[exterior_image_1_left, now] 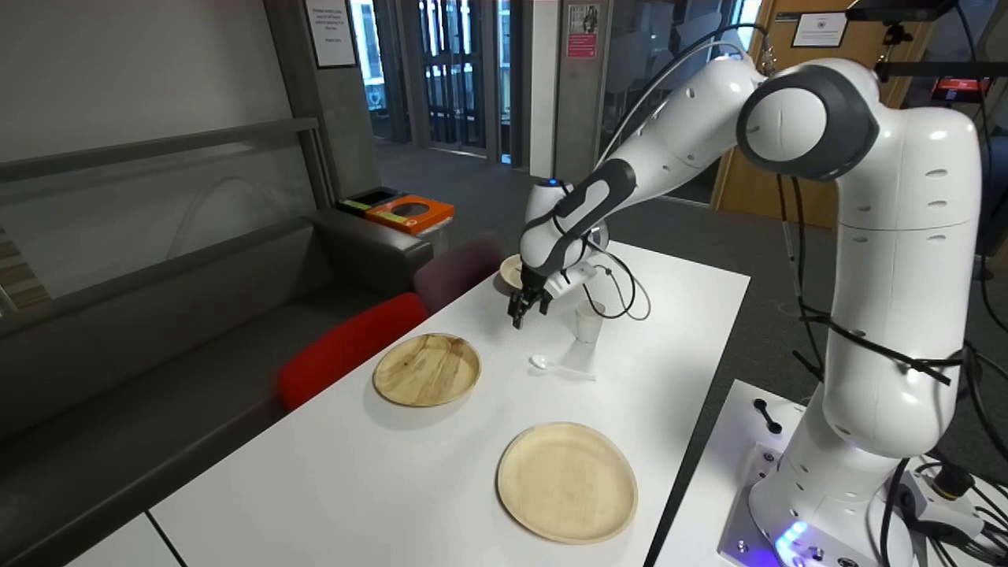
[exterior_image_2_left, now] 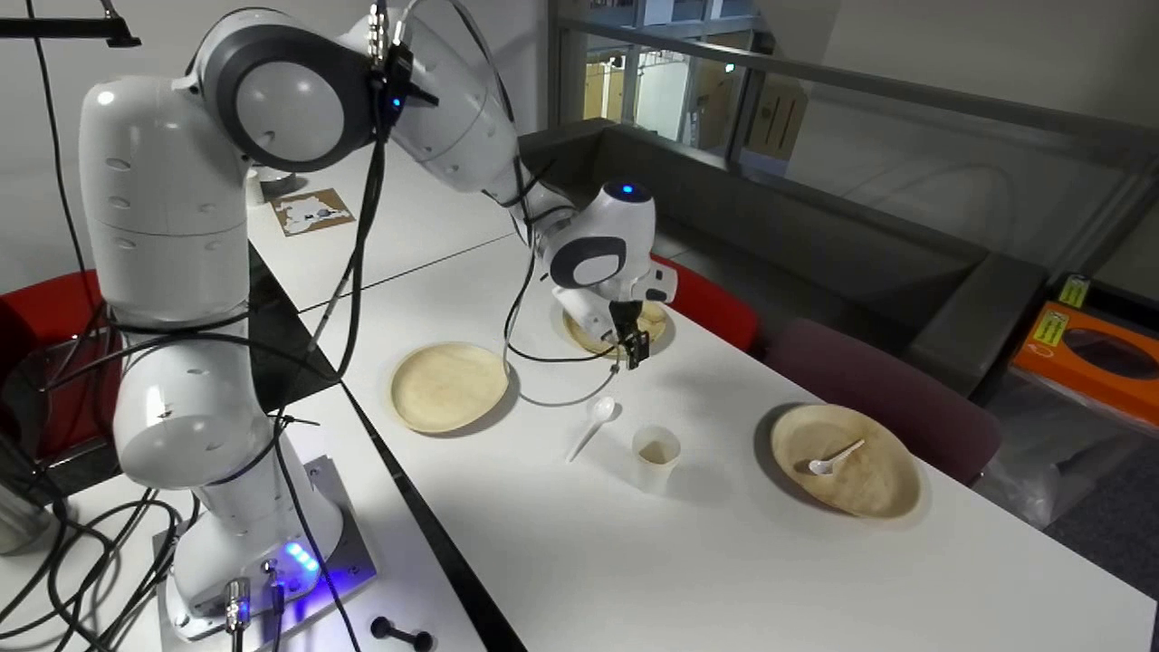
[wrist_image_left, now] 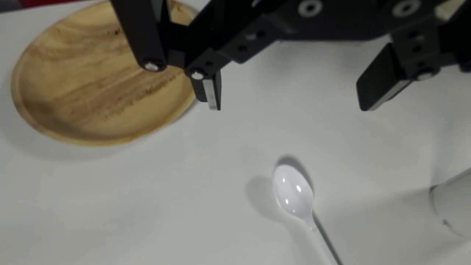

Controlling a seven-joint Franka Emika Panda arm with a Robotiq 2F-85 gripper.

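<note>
My gripper hangs open above the white table, its fingers wide apart and nothing between them. A white plastic spoon [wrist_image_left: 293, 194] lies on the table, clear of the fingers; its handle runs out of the wrist view at the bottom. Beside it stands a pale cup [exterior_image_2_left: 655, 451], upright, with only its side showing at the wrist view's right edge. In exterior view 1 a grained wooden plate [exterior_image_1_left: 427, 369] is left of the gripper. A second, lighter plate [exterior_image_1_left: 567, 483] rests nearer the front. At the far end, a third plate [exterior_image_2_left: 847, 478] holds another white spoon [exterior_image_2_left: 834, 457].
A red chair [exterior_image_1_left: 351, 346] and a purple chair [exterior_image_1_left: 460, 277] stand along the table's far side. Cables [exterior_image_1_left: 619, 283] loop beside the wrist, close to the cup. Bare table [exterior_image_1_left: 378, 482] is free between the two nearer plates and the left end.
</note>
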